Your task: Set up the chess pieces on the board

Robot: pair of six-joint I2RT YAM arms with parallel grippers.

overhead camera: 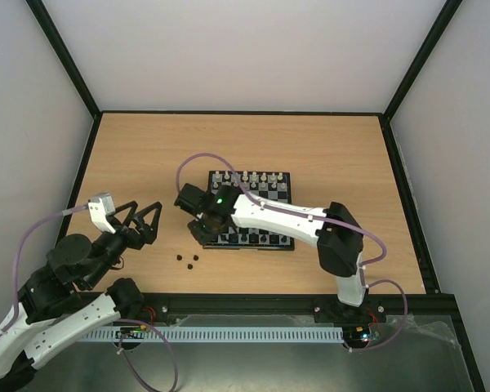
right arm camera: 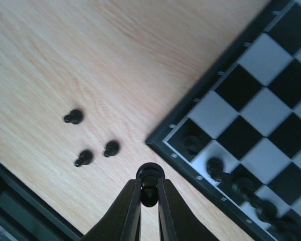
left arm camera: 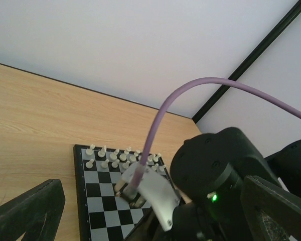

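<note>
In the right wrist view my right gripper is shut on a black chess piece [right arm camera: 150, 173], off the near-left corner of the chessboard [right arm camera: 210, 83]. Three other black pieces lie on the wood left of the board: one farther out [right arm camera: 75, 116], one nearer the board [right arm camera: 112, 147], one lower [right arm camera: 84, 157]. Several black pieces [right arm camera: 215, 166] stand along the board's near edge. White pieces [overhead camera: 262, 177] fill the two far rows. Away to the left, my left gripper [overhead camera: 145, 207] stands open and empty, its fingers [left arm camera: 32, 211] wide apart.
The right forearm [overhead camera: 278, 216] crosses above the board and hides part of its middle and near left. Bare wood [overhead camera: 147, 155] surrounds the board. A dark frame rail [overhead camera: 245, 302] runs along the table's near edge.
</note>
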